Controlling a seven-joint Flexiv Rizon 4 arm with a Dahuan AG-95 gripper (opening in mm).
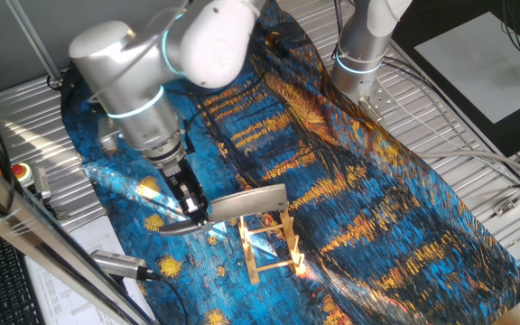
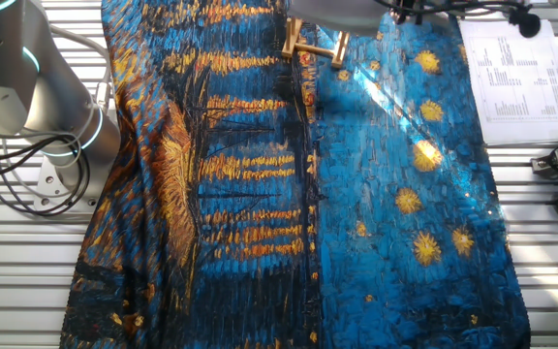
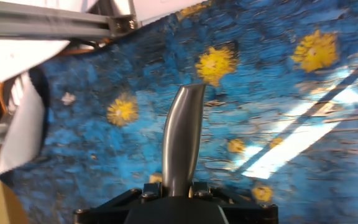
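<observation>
A metal knife with a broad blade hangs over the cloth, and my gripper is shut on it near the handle end. Its curved steel handle sticks out between the fingers in the wrist view; the blade is hidden there. A small wooden rack of posts and crossbars stands on the cloth. In exterior view 1 the blade overlaps the rack's far end; whether they touch, I cannot tell. The second exterior view shows part of the rack at its top edge, while the gripper's fingers cannot be made out there.
A blue and orange painted-pattern cloth covers the table, folded and wrinkled along one side. The base column of my own arm stands at the back. A metal post, grey device and keyboard border the near left. Much of the cloth is bare.
</observation>
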